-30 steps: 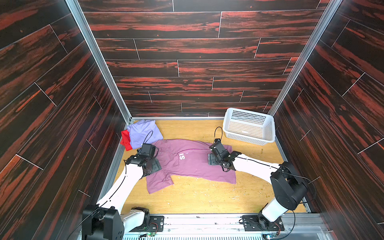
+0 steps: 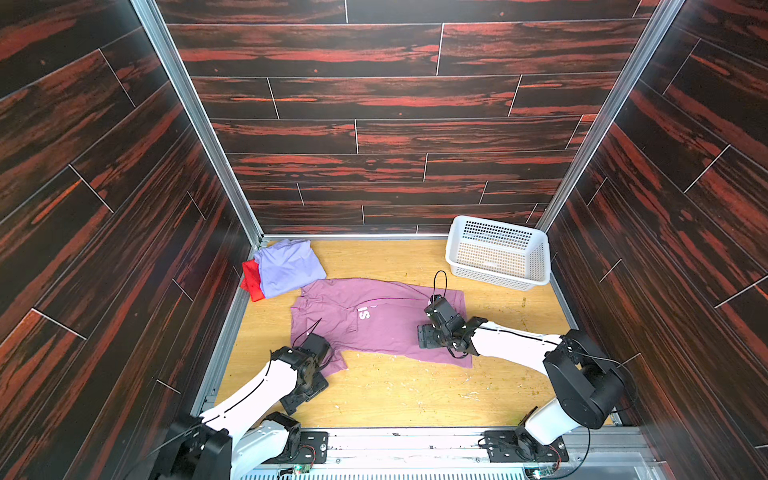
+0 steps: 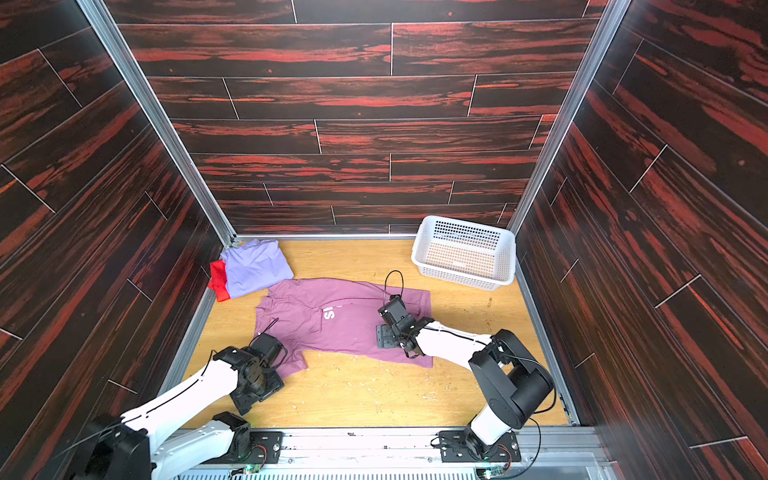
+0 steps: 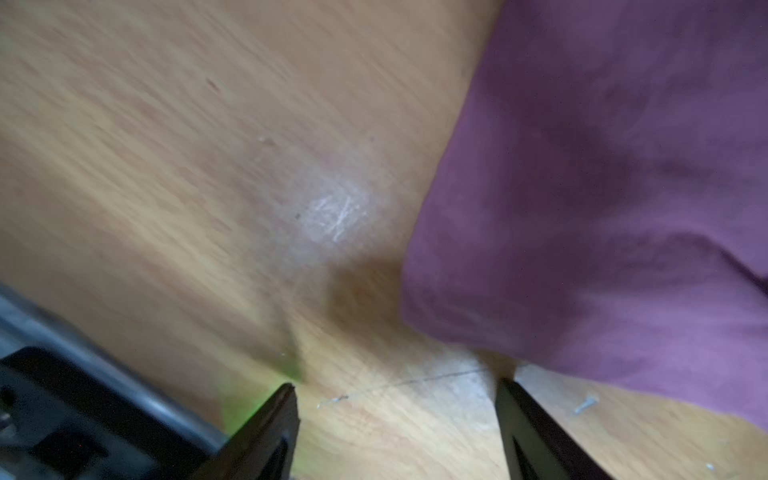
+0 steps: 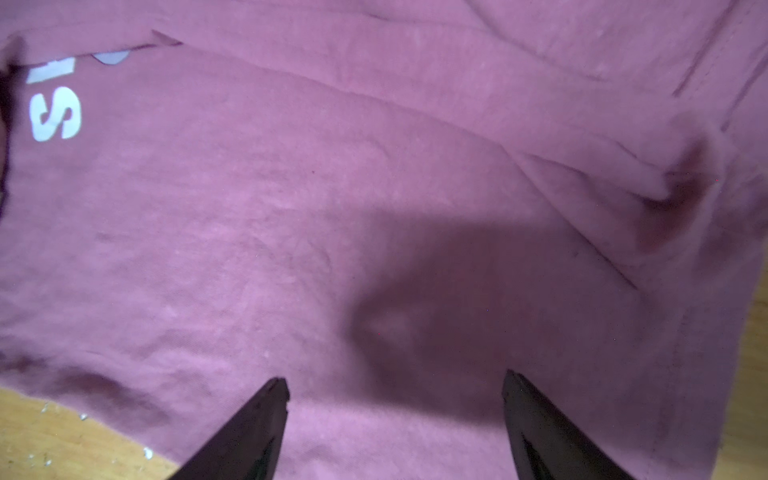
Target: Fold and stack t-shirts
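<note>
A mauve T-shirt (image 2: 388,332) with white lettering lies spread on the table, with long creased folds along its back part. My left gripper is open low at the near-left corner of the shirt; in the left wrist view that corner lies just ahead of the fingertips, with nothing between them. My right gripper is open over the shirt's right part, above flat cloth.
A lavender folded cloth (image 2: 288,264) with a red one (image 2: 251,280) sits at the back left. A white plastic basket (image 2: 497,275) stands at the back right. The near middle of the table (image 2: 400,396) is bare.
My left gripper has moved toward the front of the table, to the shirt's near-left corner. My right gripper has shifted slightly toward the front.
</note>
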